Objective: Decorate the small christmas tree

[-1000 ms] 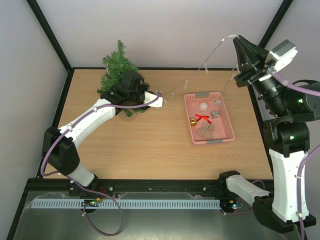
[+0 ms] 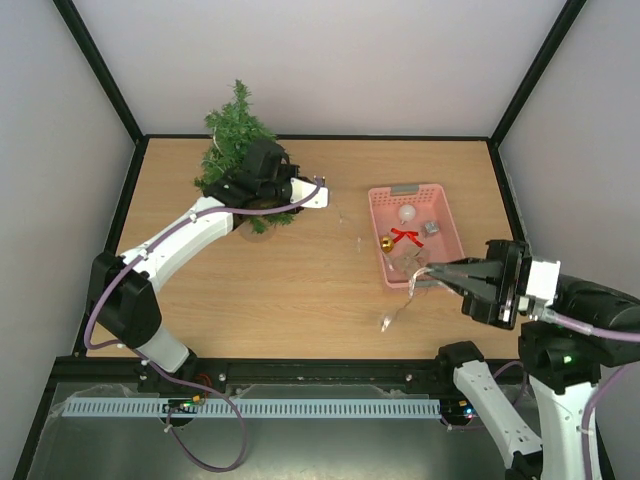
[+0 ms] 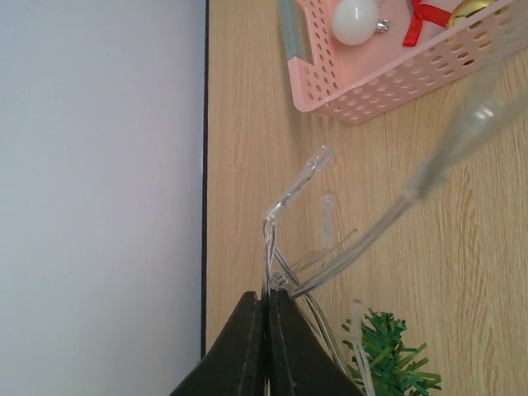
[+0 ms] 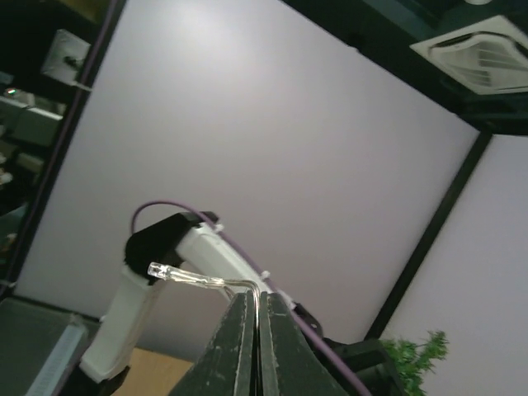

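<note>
The small green tree (image 2: 233, 130) stands at the back left, partly hidden behind my left arm. My left gripper is shut on a clear LED string light (image 3: 285, 198) beside the branches. My right gripper (image 2: 432, 270) is raised over the front of the pink basket and shut on the light string too, whose clear tip (image 4: 165, 272) pokes out above its fingers and dangles toward the table in the top view.
The pink basket (image 2: 452, 230) at the right holds a white ball (image 2: 407, 213), a gold ball (image 2: 386, 244), a red bow (image 2: 405, 236) and small silver and clear pieces. The table's front middle (image 2: 290, 320) is clear.
My right gripper has come down and toward the front from high at the back right, carrying the string over the basket's front. My left arm has hardly moved.
</note>
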